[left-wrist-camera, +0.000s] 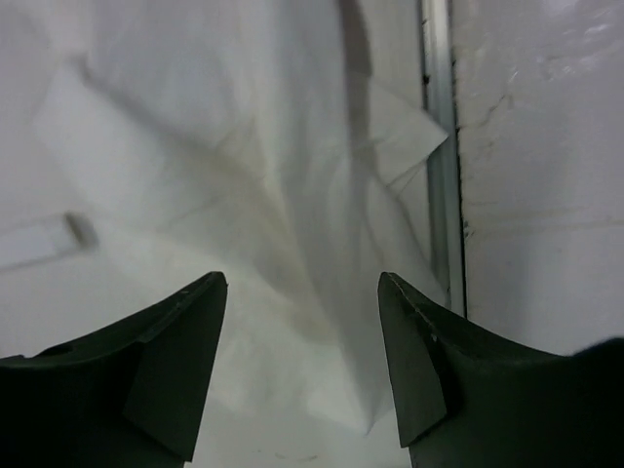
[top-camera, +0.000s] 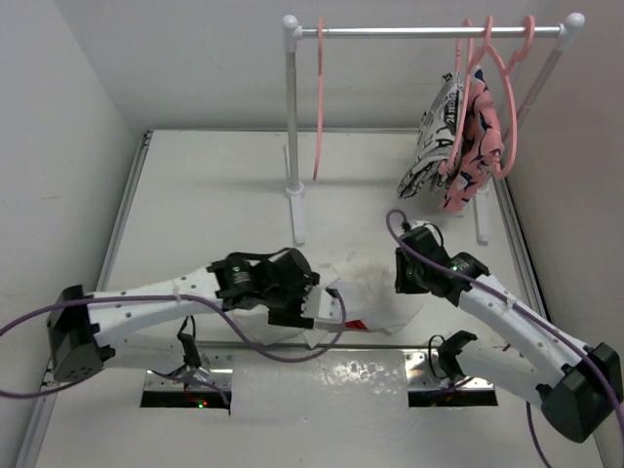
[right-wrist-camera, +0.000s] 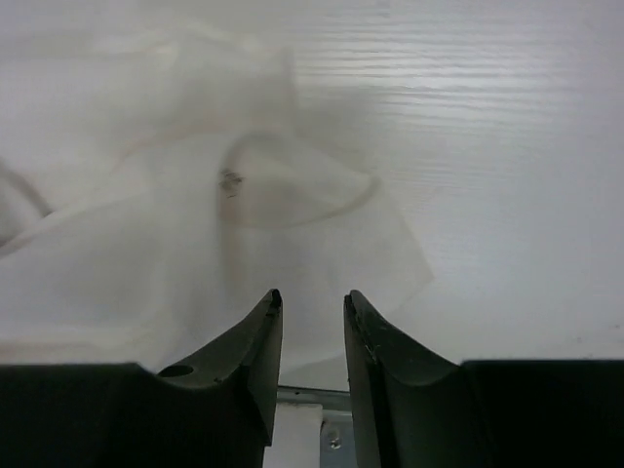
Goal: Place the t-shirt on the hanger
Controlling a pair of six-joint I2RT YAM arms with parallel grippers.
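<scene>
A white t-shirt [top-camera: 370,288] lies crumpled on the table along its front edge, with a red patch showing; in both wrist views its folds fill much of the picture [left-wrist-camera: 273,214] [right-wrist-camera: 146,244]. My left gripper [top-camera: 302,312] hangs over the shirt's left-middle part, fingers parted with nothing seen between them [left-wrist-camera: 302,312]. My right gripper [top-camera: 405,273] is over the shirt's right part, its fingers somewhat apart and empty [right-wrist-camera: 312,302]. An empty pink hanger [top-camera: 319,117] hangs at the left of the rail.
The rack rail [top-camera: 409,32] spans the back, with printed and pink garments [top-camera: 478,146] on hangers at its right. The rack's left foot [top-camera: 297,214] stands behind the shirt. The table's back left is clear.
</scene>
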